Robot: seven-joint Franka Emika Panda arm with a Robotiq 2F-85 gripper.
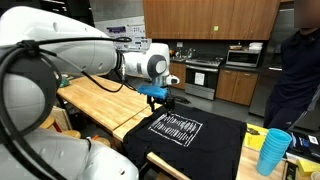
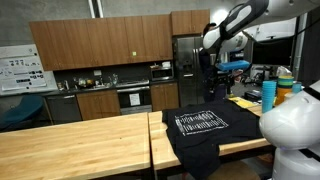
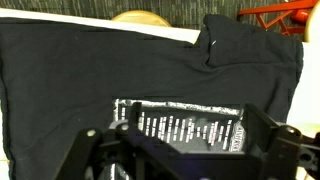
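Note:
A black cloth, apparently a shirt [image 1: 205, 140], lies spread over the table, with a block of white print [image 3: 180, 125] on it. Part of the cloth hangs over the table edge in exterior view 2. At the upper right of the wrist view, a flap of the cloth [image 3: 255, 45] is folded over on itself. Above the cloth, my gripper points down with its fingers wide apart and nothing between them. In exterior view 1 the gripper [image 1: 153, 103] is clear of the fabric, near the printed area.
Stacked blue cups [image 1: 272, 152] stand at the right side of the table, with yellow items [image 1: 254, 137] beside them. A long bare wooden table [image 2: 75, 150] extends to the left in exterior view 2. A red-framed object [image 3: 272, 14] lies beyond the cloth's corner.

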